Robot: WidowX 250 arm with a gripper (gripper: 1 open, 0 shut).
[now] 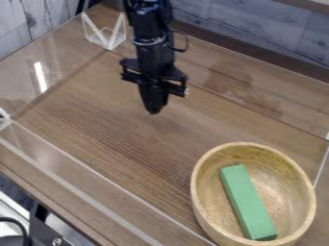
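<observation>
My gripper [154, 99] hangs from the dark arm at the upper middle, over the bare wooden table. Its fingertips are small and blurred, so whether it is open or shut does not show clearly. A round cream-coloured bowl [203, 192] sits at the bottom right, with a long green block [247, 202] lying inside it, well away from my gripper.
The wooden table [103, 144] is clear across the left and middle. Its edges show at the upper right and lower left. Clear plastic fixtures stand at the left edge and upper left, and a dark cable loops at the bottom left.
</observation>
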